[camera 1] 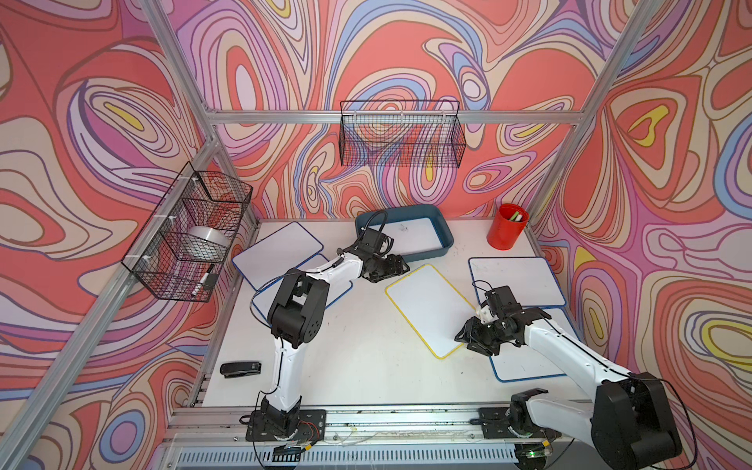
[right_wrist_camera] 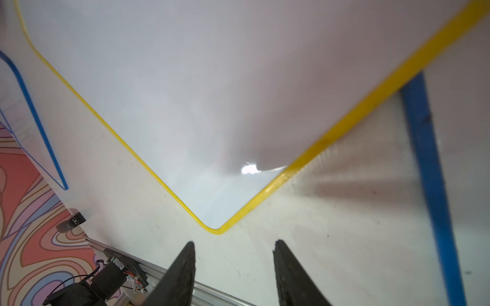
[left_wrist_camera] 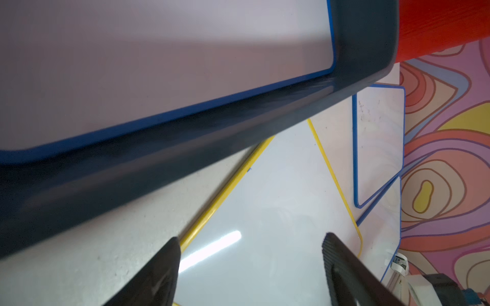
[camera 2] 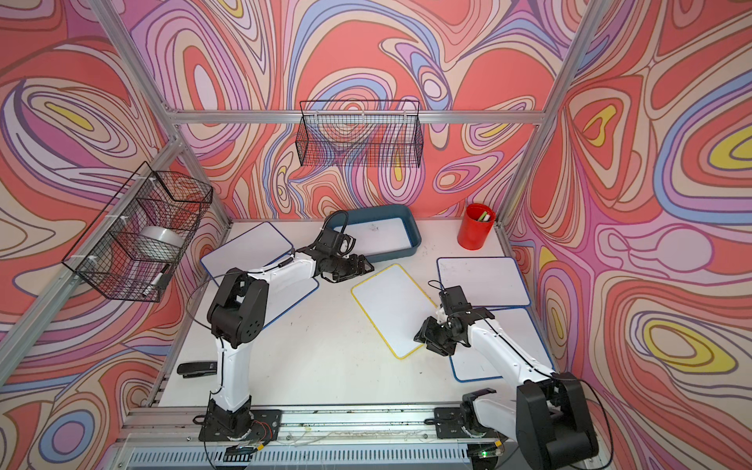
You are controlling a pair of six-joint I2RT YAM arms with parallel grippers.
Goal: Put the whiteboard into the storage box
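Note:
Flat on the table lies a white whiteboard with a yellow rim (camera 1: 427, 309), its far corner close to the front wall of the dark teal storage box (camera 1: 427, 254). Inside that box rests a blue-rimmed whiteboard (camera 1: 411, 235). My left gripper (camera 1: 401, 268) is over the table at the box's front left, between box and yellow-rimmed board; in the left wrist view its fingers (left_wrist_camera: 163, 267) are wide apart with nothing held. My right gripper stands open near the board's right side, the nearest corner of the yellow rim showing just beyond its fingertips.
Blue-rimmed whiteboards lie at left (camera 1: 278, 254) and right (camera 1: 517, 280). A red bucket (camera 1: 509, 228) stands at the back right, and a black eraser-like object (camera 1: 240, 369) at the front left. The front middle of the table is bare.

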